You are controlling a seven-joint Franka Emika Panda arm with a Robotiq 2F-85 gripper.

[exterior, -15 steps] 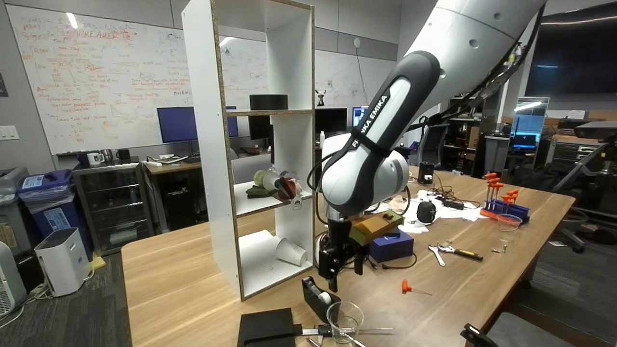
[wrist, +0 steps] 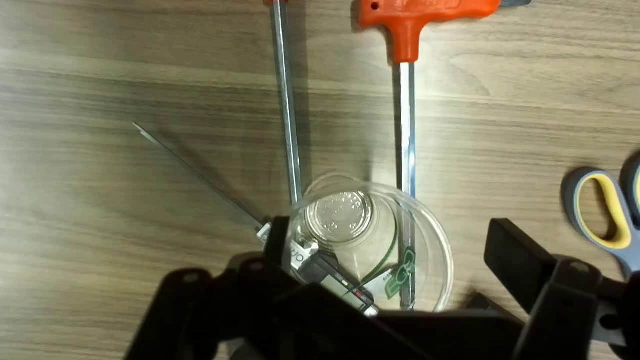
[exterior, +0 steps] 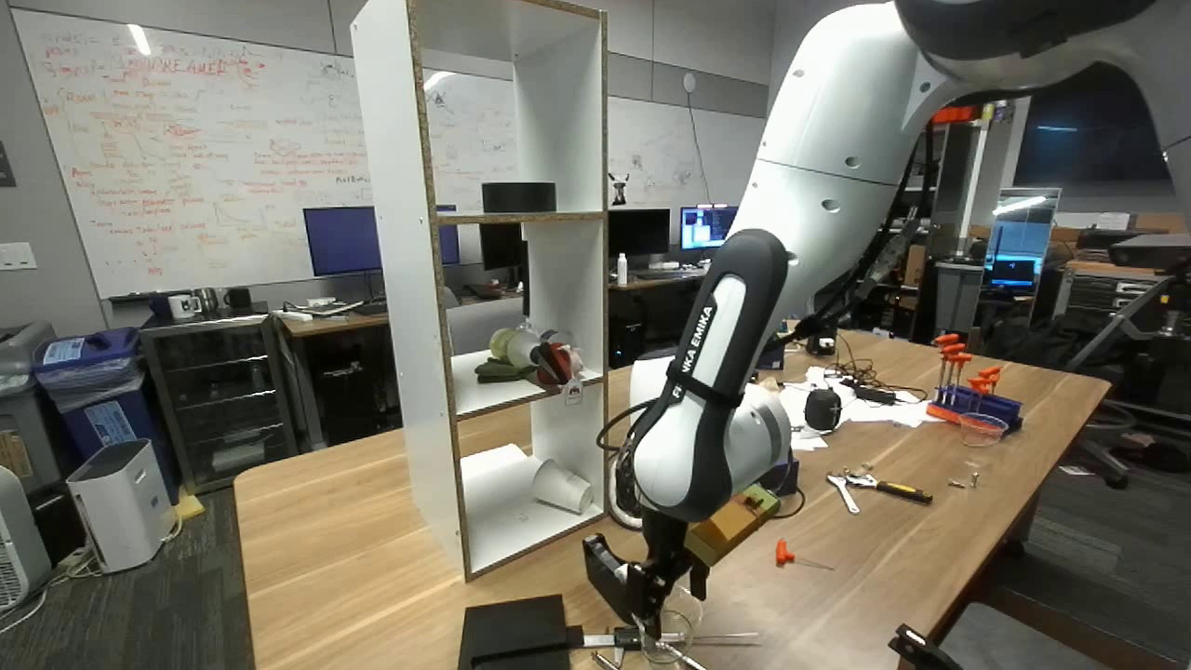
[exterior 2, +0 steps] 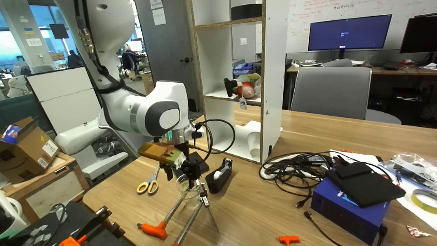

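Observation:
A clear plastic cup (wrist: 445,264) with a green print stands upright on the table. In the wrist view my gripper is open above it, its fingers (wrist: 519,261) on either side of the cup in the picture. The left finger overlaps the rim there, and whether they touch cannot be told. From exterior view 1, the gripper (exterior: 675,605) hangs low at the cup (exterior: 683,627), partly covering it. Exterior view 2 also has the gripper (exterior 2: 181,174) close over the cup (exterior 2: 191,201).
Digital calipers (wrist: 327,273) and two orange T-handle hex keys (wrist: 407,132) lie close around the cup. A tape dispenser (exterior 2: 220,176) and scissors (exterior 2: 152,180) are nearby. The white shelf (exterior: 435,335) rises behind. Bare tabletop (exterior: 335,581) lies left of the shelf.
My arm has come down and toward the near table edge, bringing the open gripper from above and behind the tape dispenser to the cup. The cup appears in the same place.

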